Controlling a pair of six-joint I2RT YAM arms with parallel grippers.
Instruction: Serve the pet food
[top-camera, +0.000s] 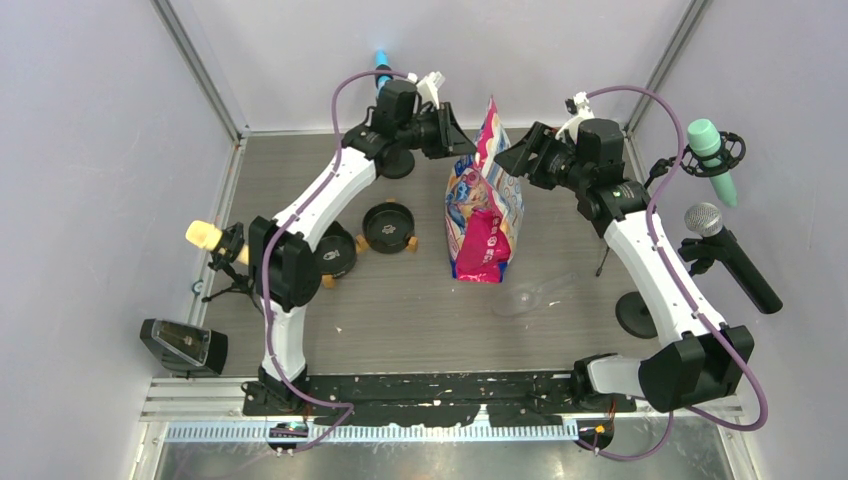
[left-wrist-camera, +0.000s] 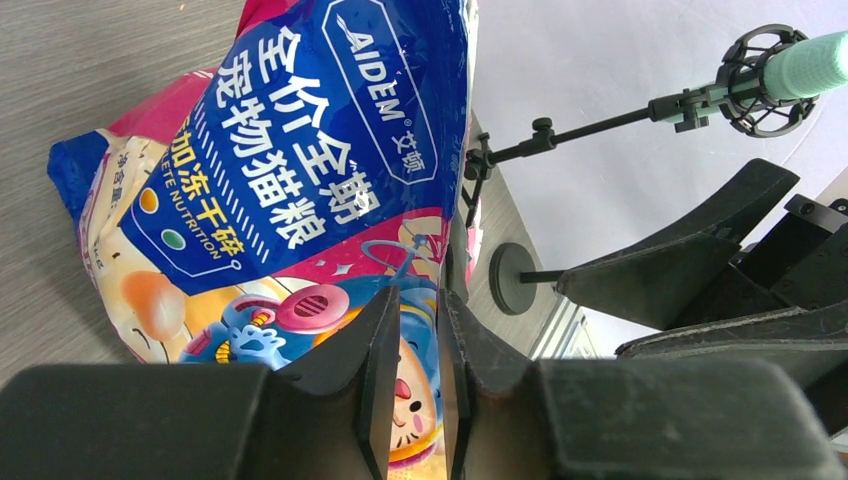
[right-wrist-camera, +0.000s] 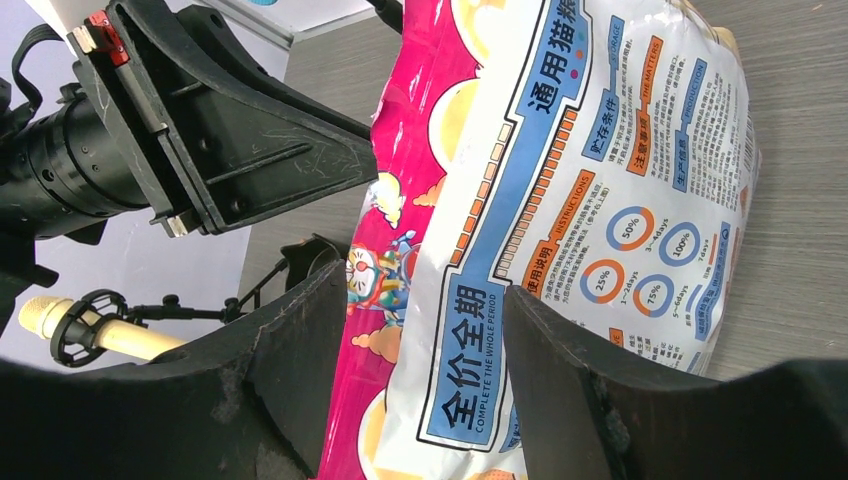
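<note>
A pink and blue cat food bag (top-camera: 484, 220) stands upright at table centre, its white printed back (right-wrist-camera: 640, 180) filling much of the right wrist view. My left gripper (top-camera: 462, 147) is at the bag's upper left; in the left wrist view its fingertips (left-wrist-camera: 450, 310) are close together over the bag's edge, and whether anything is pinched cannot be told. My right gripper (top-camera: 505, 158) stands open at the bag's upper right, fingertips around its top part. Two black bowls (top-camera: 388, 228) (top-camera: 334, 262) sit left of the bag. A clear scoop (top-camera: 520, 298) lies below it.
Microphones on stands line both sides, such as the black one (top-camera: 740, 262) at right and the yellow one (top-camera: 205, 236) at left. A dark box (top-camera: 185, 345) is at lower left. The table's front middle is otherwise clear.
</note>
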